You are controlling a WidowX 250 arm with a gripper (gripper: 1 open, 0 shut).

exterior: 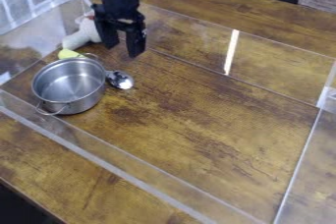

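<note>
My black gripper point(118, 33) hangs at the top left of the camera view, above and behind a steel pot point(69, 88); whether its fingers are open or shut is hard to make out. A white object point(77, 34) lies behind it to the left, partly hidden. A small yellow item point(67, 54) sits just behind the pot. A metal spoon point(120, 80) lies right of the pot.
The wooden table point(223, 130) is bare across the middle and right. Clear low walls run along its sides, with a pale edge at the right and a dark slot at the back.
</note>
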